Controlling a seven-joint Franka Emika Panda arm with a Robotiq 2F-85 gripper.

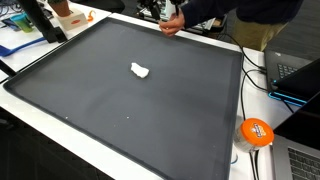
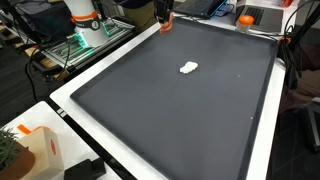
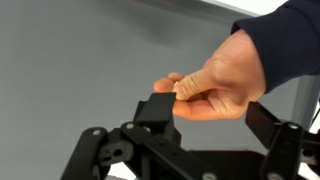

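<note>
In the wrist view my gripper stands open, its two black fingers wide apart. A person's bare hand (image 3: 225, 80) in a dark sleeve reaches in from the upper right, its pinched fingertips close to my left finger. Whether they touch it, or hold something small, I cannot tell. The same hand (image 1: 171, 24) shows at the far edge of the table in the first exterior view. Well away from it, a small crumpled white object (image 1: 139, 70) lies alone on the grey tabletop (image 1: 130, 120); the second exterior view shows that white object (image 2: 188, 67) too.
Beyond the right edge sits an orange-lidded jar (image 1: 254, 134) near laptops and loose cables. Various items crowd the far left corner. Most of the grey surface is bare, bordered by a dark grey rim.
</note>
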